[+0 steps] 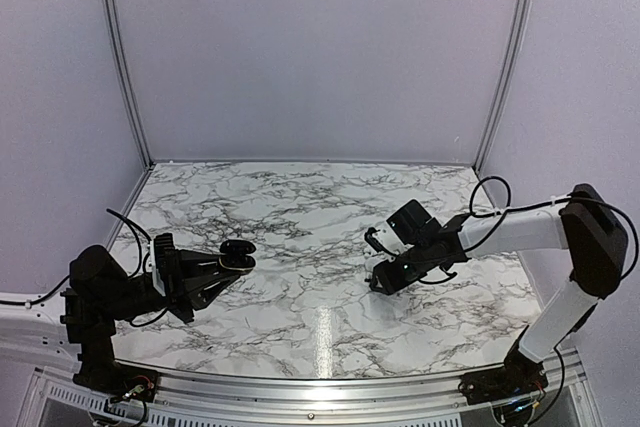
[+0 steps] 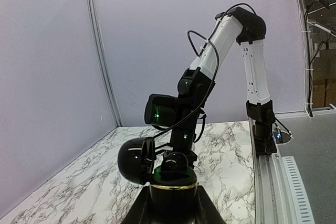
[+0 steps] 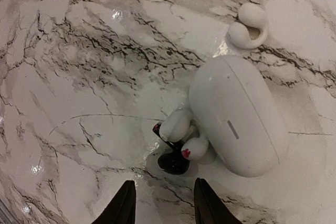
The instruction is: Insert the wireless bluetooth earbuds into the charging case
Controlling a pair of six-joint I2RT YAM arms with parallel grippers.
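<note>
A black charging case (image 1: pixel 237 247) is held at the front left, above the table, by my left gripper (image 1: pixel 226 267), which is shut on its base. In the left wrist view, the case base (image 2: pixel 173 203) has a gold rim and its rounded lid (image 2: pixel 136 160) stands open. A dark round shape shows over the base; I cannot tell whether it is an earbud. On the right, a black earbud (image 3: pixel 173 162) lies on the marble against a white C-shaped earbud (image 3: pixel 177 125). My right gripper is open just in front of it, nothing between its fingers.
A closed white case (image 3: pixel 239 116) lies right beside the white earbud, close to the right gripper's path. Beyond it rests another white C-shaped earbud (image 3: pixel 251 27). The marble table (image 1: pixel 300 217) is clear between the arms.
</note>
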